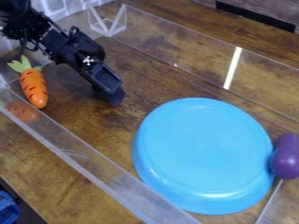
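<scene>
My black gripper (105, 87) reaches in from the upper left, low over the wooden floor of the clear-walled enclosure, right of an orange toy carrot (34, 86) with a green top. Whether its fingers are open or shut does not show clearly. A large light blue upturned plate or lid (201, 156) lies at the right front, and a purple toy eggplant (286, 156) sits at its right edge.
Clear plastic walls (87, 166) border the work area at the front left and back. A blue object (6, 208) lies outside at the bottom left. The middle of the wooden floor (163, 79) is free.
</scene>
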